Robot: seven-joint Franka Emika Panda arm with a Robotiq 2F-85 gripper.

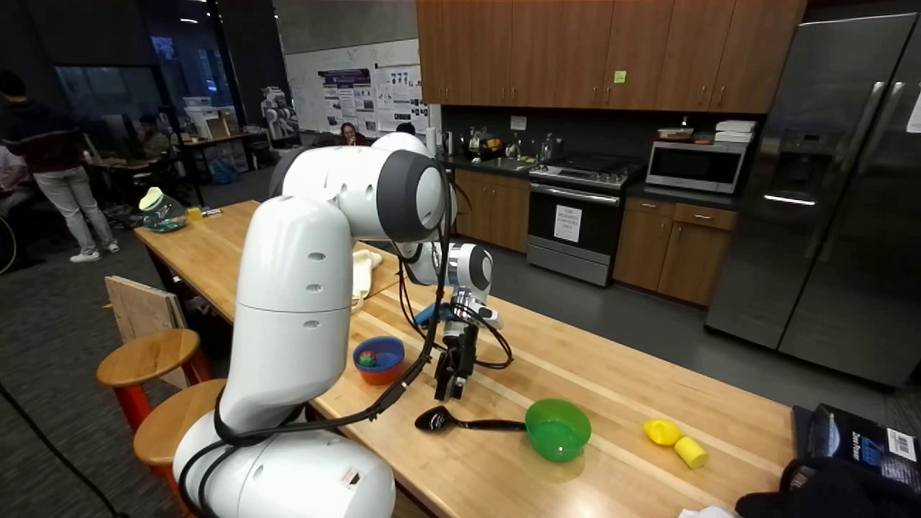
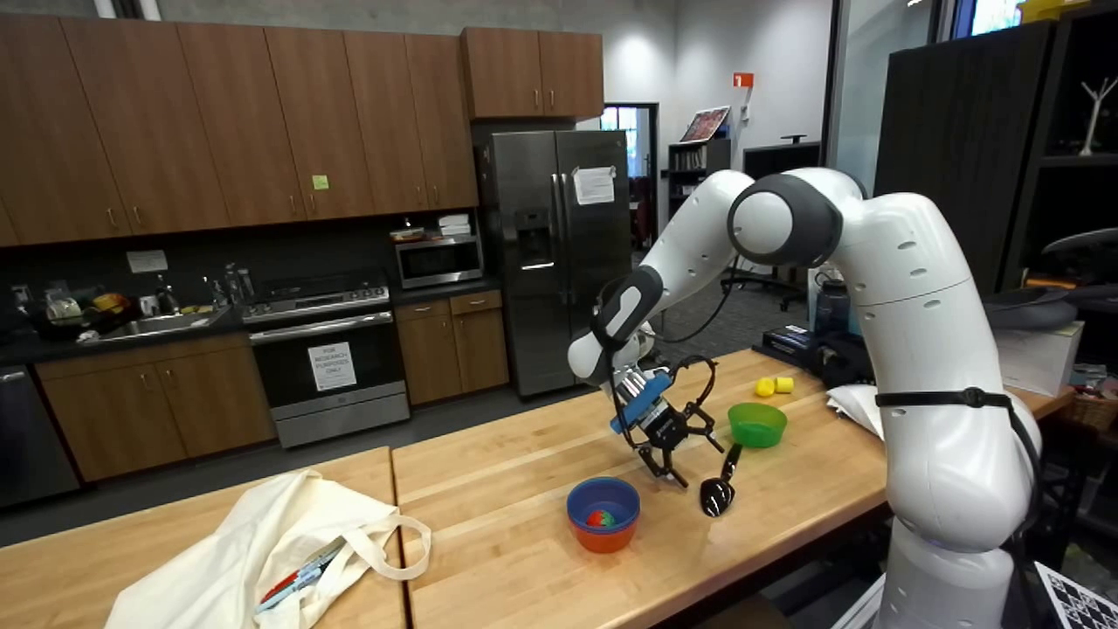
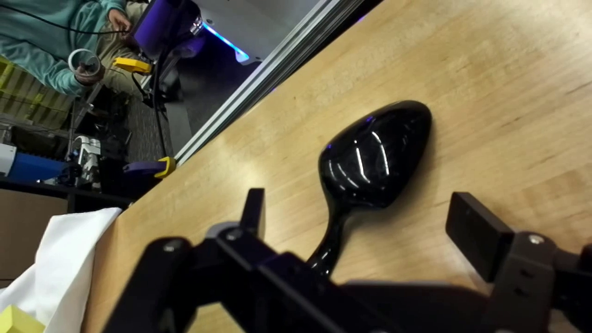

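A black spoon [image 1: 437, 419] lies flat on the table, its handle end touching or close beside a green bowl [image 1: 557, 429]. In the wrist view the spoon's glossy bowl [image 3: 377, 155] shows beyond my open gripper, between the lines of its two spread fingers; part of the handle is hidden behind the gripper. Nothing is held. From the second exterior view, the gripper [image 2: 694, 465] hangs low over the table, between the spoon and a blue bowl [image 2: 604, 500]. That blue bowl sits in an orange one [image 2: 603, 539], with a red-and-green strawberry-like item [image 2: 599, 519] inside.
Two yellow objects, one rounded [image 1: 662, 432] and one cylindrical [image 1: 691, 452], lie past the green bowl. A cream cloth bag [image 2: 262, 545] covers part of the other table section. Dark items [image 1: 855, 457] crowd the table's far end. Mid-table is mostly clear.
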